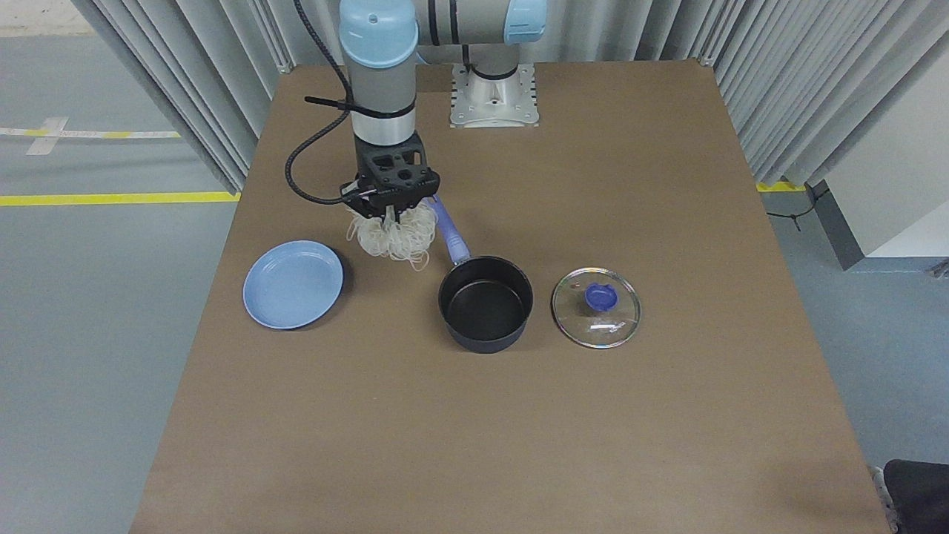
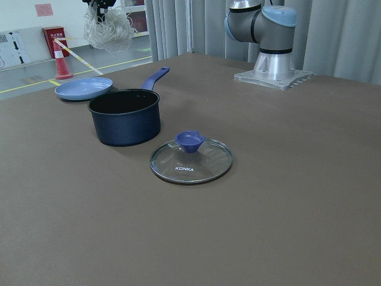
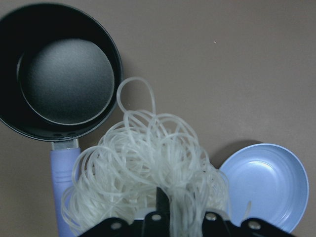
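My gripper [image 1: 391, 200] is shut on a loose bundle of white noodle-like strands [image 1: 396, 236], held in the air above the pan's purple handle [image 1: 449, 227], between plate and pan. In the wrist view the strands [image 3: 148, 168] hang close to the rim of the black pan [image 3: 66, 81]. The empty blue plate [image 1: 293, 284] sits on the left of the table. The black saucepan [image 1: 485, 302] is empty, in the middle. Right of it lies a glass lid [image 1: 596, 320] with a blue knob.
The brown table [image 1: 498, 427] is clear in the front and at the right. The arm's base plate [image 1: 494, 111] stands at the back edge. Curtains hang behind the table.
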